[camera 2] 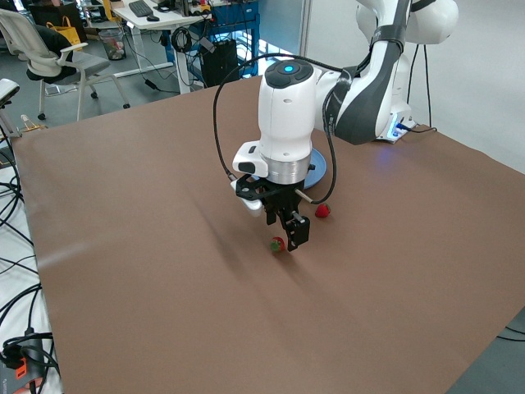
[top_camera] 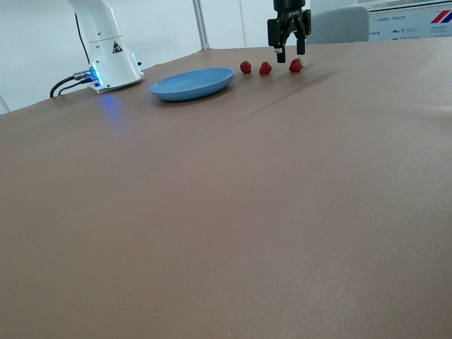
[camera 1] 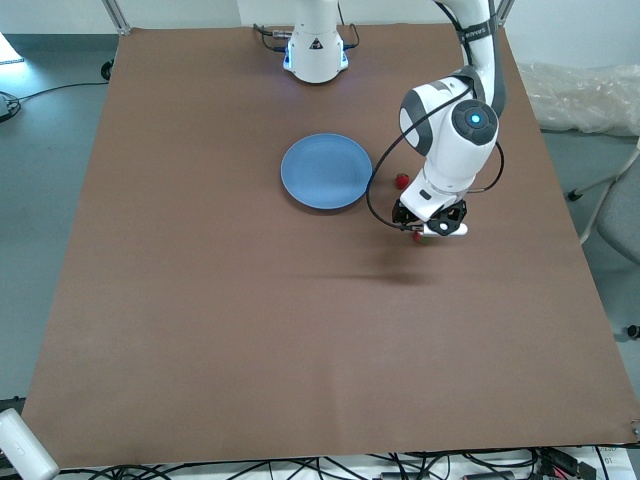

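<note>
My gripper point(top_camera: 290, 53) hangs open over the strawberries in the camera top view, its two black fingers apart with nothing seen between them. Strawberries sit below it: one point(top_camera: 296, 66) just right, another point(top_camera: 265, 68) slightly left, a third point(top_camera: 246, 67) farther left. In the camera left view one strawberry point(camera 1: 402, 181) shows beside the arm and another is mostly hidden under the gripper point(camera 1: 428, 222). In the camera right view a strawberry point(camera 2: 322, 210) and another point(camera 2: 277, 245) lie by the gripper point(camera 2: 287, 234). A blue plate point(camera 1: 325, 170) lies left of them.
The brown table point(camera 1: 300, 330) is bare across the front and middle. The arm's white base point(camera 1: 315, 55) stands at the back, with cables beside it. Cables and hardware line one table edge, outside the surface.
</note>
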